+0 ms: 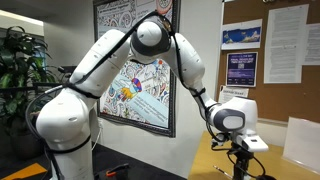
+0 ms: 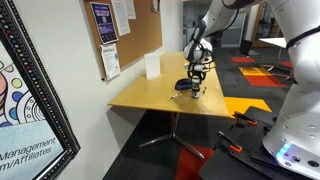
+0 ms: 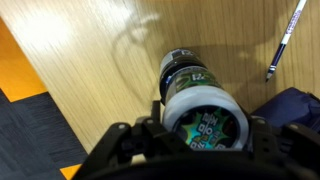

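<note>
In the wrist view an upright container (image 3: 205, 118), seen from above, has a white rim and a dark top with green lettering. Its dark, labelled side (image 3: 188, 78) leads down toward the tabletop. Dark parts of my gripper flank the rim on both sides; whether they press on it cannot be made out. From the side, my gripper (image 2: 194, 72) points down above the table, with the container (image 2: 195, 88) below it, small and dark. The other exterior view has the gripper (image 1: 241, 158) low over the table, its fingertips unclear.
A pen (image 3: 287, 38) and a dark blue cloth item (image 3: 288, 112) lie near the container. The wooden table (image 2: 150, 97) has wide free room away from the arm. A white panel (image 2: 153, 66) stands along the wall side.
</note>
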